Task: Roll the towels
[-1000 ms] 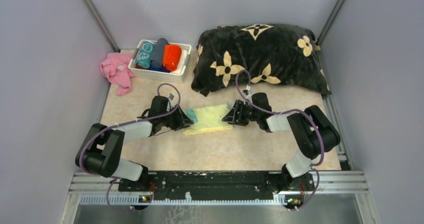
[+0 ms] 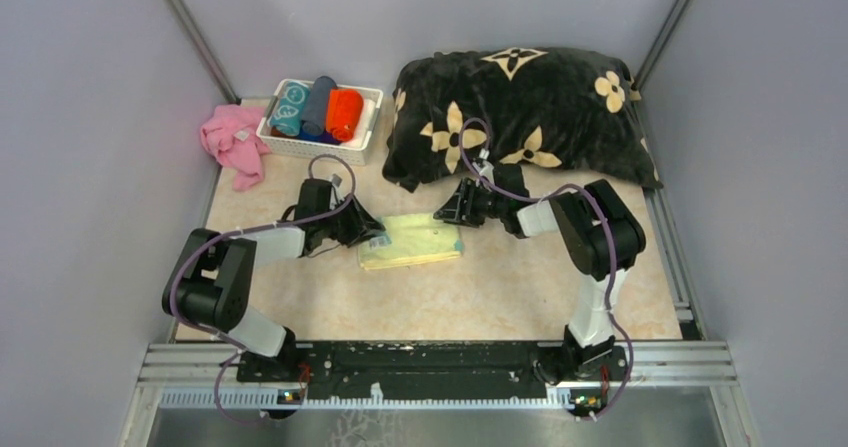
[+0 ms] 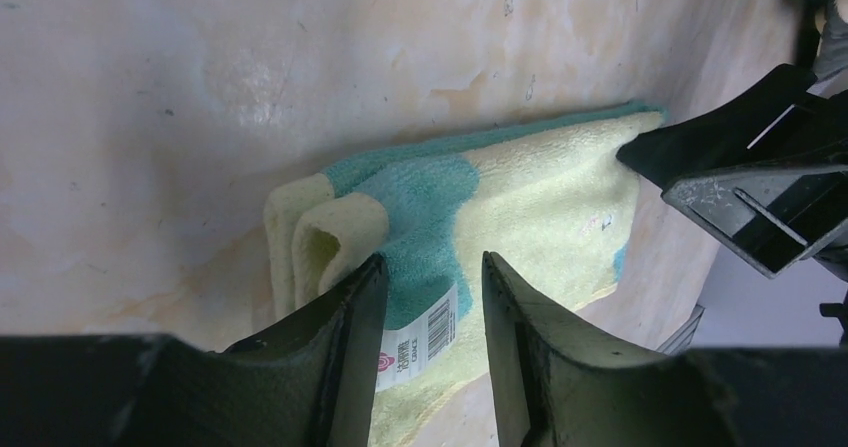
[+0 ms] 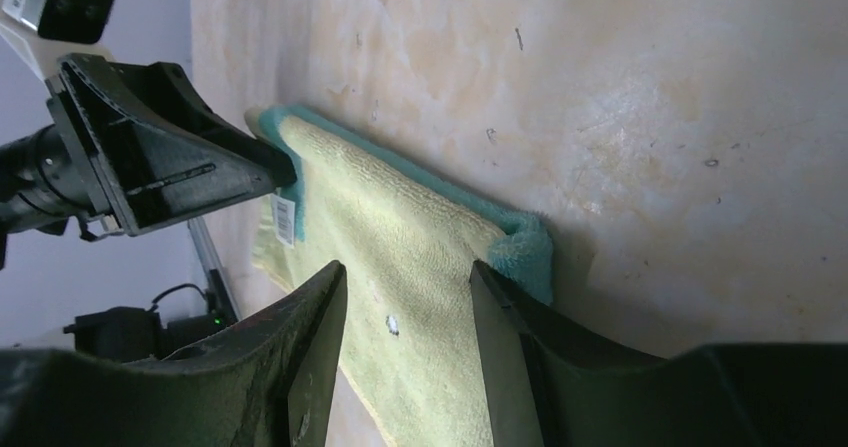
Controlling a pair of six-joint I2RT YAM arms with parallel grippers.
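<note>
A folded pale yellow towel [image 2: 410, 242] with teal edging and a white barcode label [image 3: 420, 337] lies flat on the table's middle. My left gripper [image 2: 375, 227] is low over its left end, fingers apart around the back-left corner, where the teal patch shows in the left wrist view. My right gripper [image 2: 450, 217] stands open at the towel's back-right corner, its fingertips down at the teal-edged fold in the right wrist view. Whether either touches cloth firmly I cannot tell.
A white basket [image 2: 312, 148] holds several rolled towels at the back left, beside a crumpled pink cloth [image 2: 235, 142]. A large dark patterned cushion [image 2: 550, 107] fills the back right. The table's front part [image 2: 430, 307] is clear.
Both grippers have moved back from the towel's front part to its far corners over the last second; the right one has also shifted slightly left.
</note>
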